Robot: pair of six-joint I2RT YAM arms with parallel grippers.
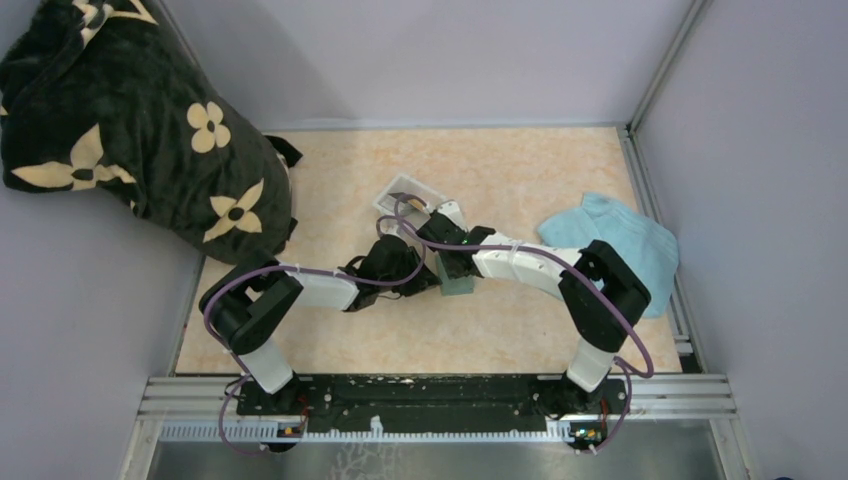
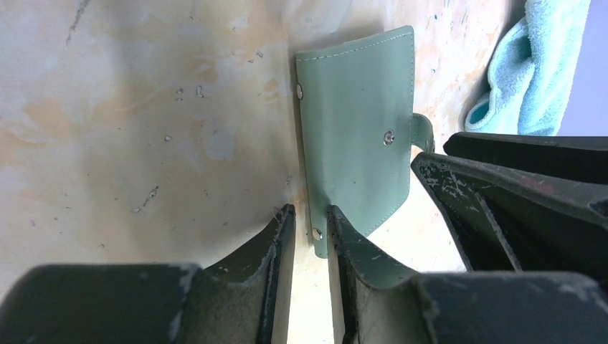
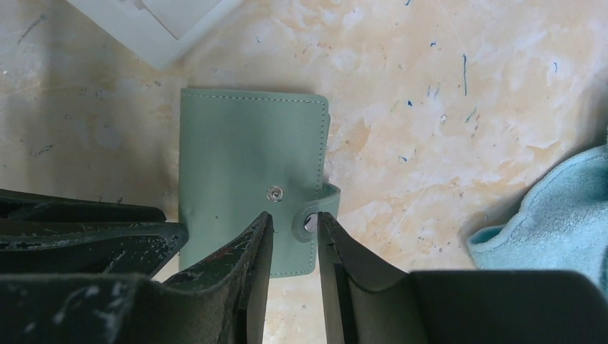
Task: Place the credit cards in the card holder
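A sage-green leather card holder (image 1: 456, 282) lies on the table between both grippers, its snap strap (image 3: 326, 202) on its right side. My left gripper is low at the holder's near end, its fingertips a little apart, with nothing seen held. My right gripper is above the holder at the strap and snap, fingertips parted; whether they touch the strap is unclear. A white tray (image 1: 383, 197) behind holds some flat items, partly hidden by the arms, too small to identify.
A blue towel (image 1: 610, 240) lies at the right. A dark patterned cushion (image 1: 150, 130) fills the back left. The front of the table is mostly clear.
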